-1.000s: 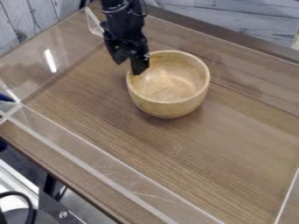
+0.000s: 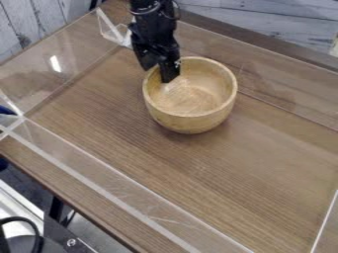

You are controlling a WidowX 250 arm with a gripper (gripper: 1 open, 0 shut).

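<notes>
A round wooden bowl (image 2: 199, 99) sits on the brown wooden table, upper middle. My black gripper (image 2: 162, 65) comes down from the top of the view to the bowl's back left rim, its lower end at or just over that rim. Its fingers are dark and small, and whether anything is between them is hard to make out.
The wooden table (image 2: 199, 188) is bare across the front and right. Clear plastic edging runs along the lower left, with black cables at the bottom left corner. A pale panelled wall stands at the back.
The gripper has shifted slightly right and down toward the bowl's interior at the back left rim. The bowl looks about where it was.
</notes>
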